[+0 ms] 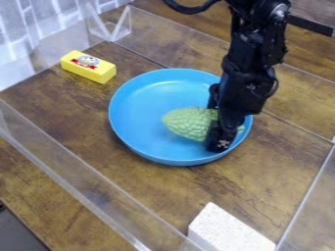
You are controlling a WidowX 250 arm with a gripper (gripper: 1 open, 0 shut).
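A green, bumpy object (190,123) lies in a blue plate (137,113), a little right of the plate's middle. My black gripper (222,132) reaches down from the top over the plate's right side and is shut on the green object's right end. Its fingertips are dark and partly hard to make out against the object.
A yellow box (88,67) sits at the upper left. A white block (229,230) lies at the front right. The wooden table (66,137) is clear left of the plate. Clear plastic edges border the lower left and right.
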